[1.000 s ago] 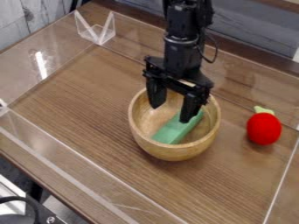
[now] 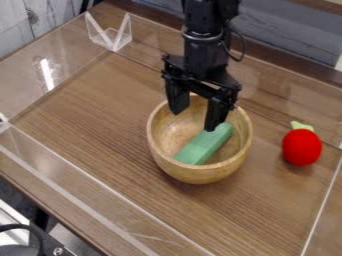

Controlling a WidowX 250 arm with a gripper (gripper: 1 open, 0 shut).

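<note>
My black gripper [image 2: 201,104] hangs over the wooden bowl [image 2: 174,160] in the middle of the table, its fingers apart at the bowl's upper part. A teal-green oblong object [image 2: 203,144] lies tilted diagonally inside the bowl, below the gripper, with nothing seen held between the fingers.
A red tomato-like object [image 2: 302,148] with a small green item behind it sits to the right of the bowl. A clear wire-like holder [image 2: 111,30] stands at the back left. The wooden table [image 2: 74,120] is clear on the left and in front. A black cable curves at the lower left.
My gripper has moved up and slightly back, uncovering more of the bowl. The green object and bowl look about where they were.
</note>
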